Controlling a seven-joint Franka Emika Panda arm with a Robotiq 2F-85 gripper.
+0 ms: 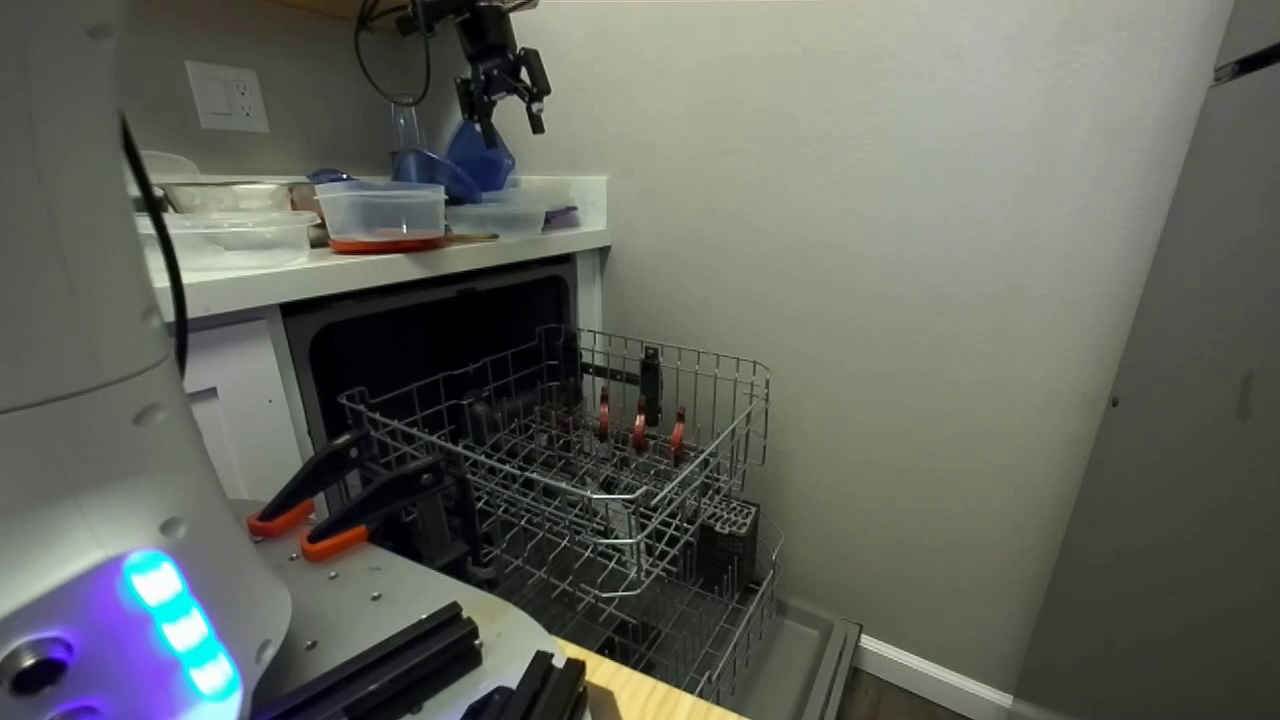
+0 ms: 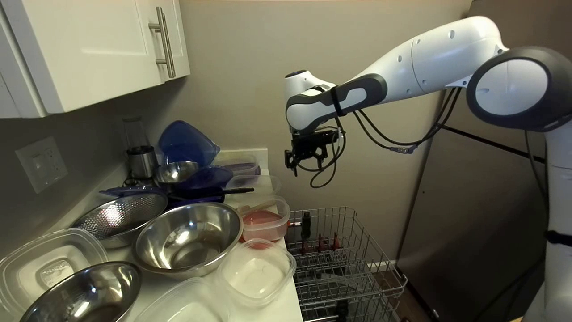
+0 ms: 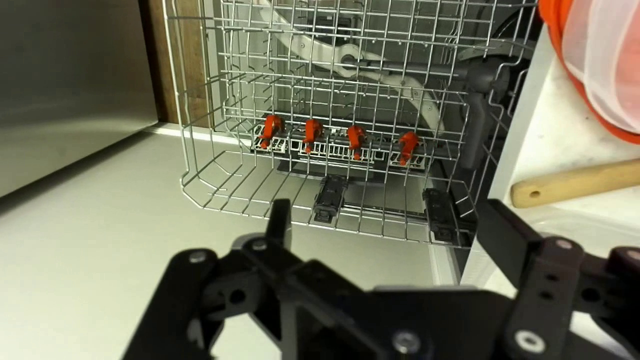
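Observation:
My gripper [image 1: 513, 122] hangs in the air near the back wall, above the upper dishwasher rack, just off the edge of the counter. Its fingers stand wide open in the wrist view, with one black fingertip [image 3: 279, 223] at the left and nothing held between. Beneath it in that view is the wire upper rack [image 3: 336, 180] of the dishwasher, empty apart from its red clips [image 3: 356, 139]. The counter [image 2: 284, 300] carries clear plastic containers [image 2: 257, 271], steel bowls [image 2: 187, 241] and blue lids [image 2: 187, 142], all apart from the gripper.
A wooden handle [image 3: 570, 185] lies on the counter by its edge. The lower rack [image 1: 672, 636] is pulled out too. A white cabinet [image 2: 107, 48] overhangs the counter's left side. Open air lies above the racks, bounded by the wall [image 1: 900, 300].

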